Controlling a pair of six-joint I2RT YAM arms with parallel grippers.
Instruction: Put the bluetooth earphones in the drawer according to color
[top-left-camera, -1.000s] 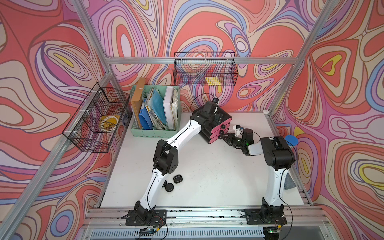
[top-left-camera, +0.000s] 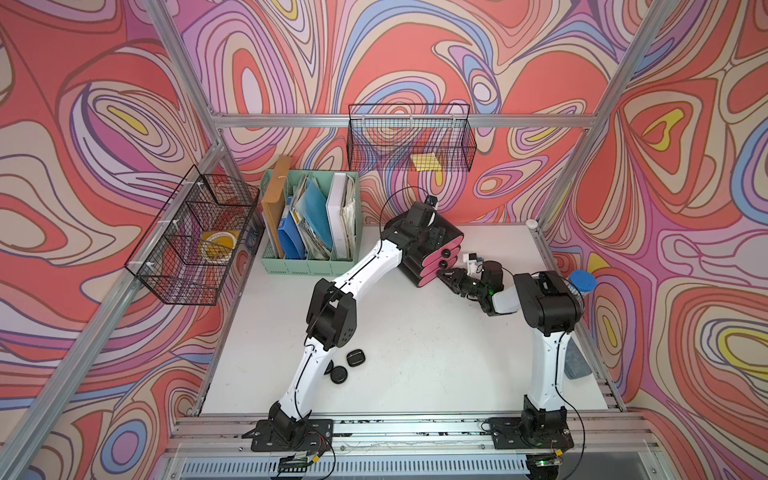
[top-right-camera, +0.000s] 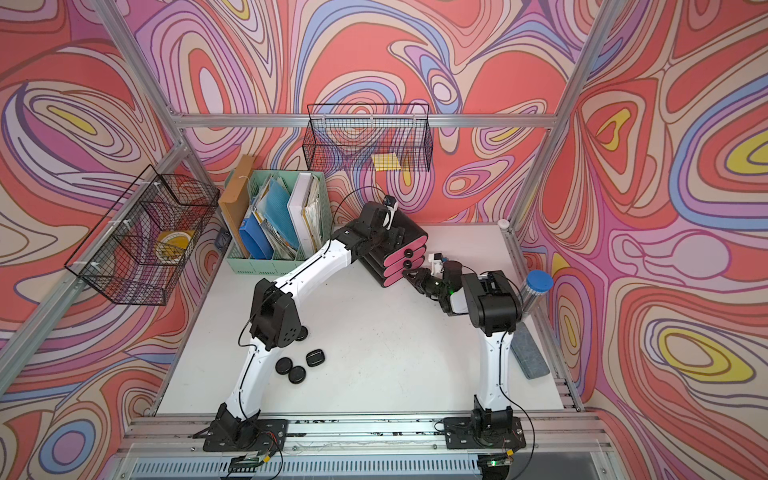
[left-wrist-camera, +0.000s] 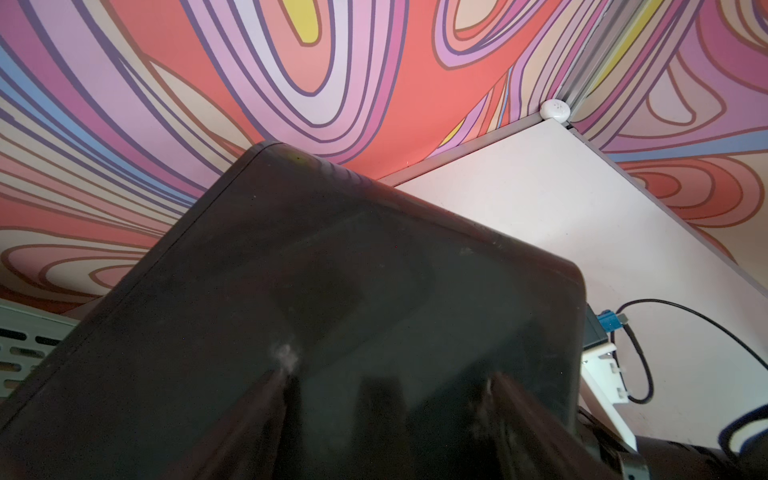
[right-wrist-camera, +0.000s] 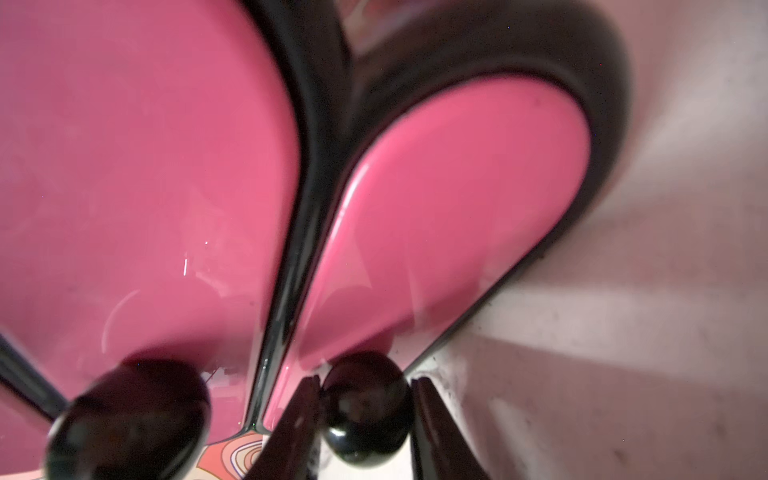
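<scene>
A dark drawer unit (left-wrist-camera: 360, 264) with pink drawer fronts (right-wrist-camera: 464, 192) and round black knobs stands at the back centre. My left gripper is over its top, fingers apart, open. My right gripper is shut on the lower drawer knob, which sits between its fingertips in the right wrist view. The drawers appear closed. Several black earphone cases (top-right-camera: 315, 357) lie on the table's front left, beside the left arm; their exact colours are hard to tell.
A green file box (top-left-camera: 309, 265) stands left of the drawer unit. Wire baskets hang on the back and left sides. A blue-lidded container (top-right-camera: 538, 281) and a grey item (top-right-camera: 528, 352) are at the right edge. The middle front of the table is clear.
The right arm has shifted slightly left at the drawer front. The left arm is unchanged.
</scene>
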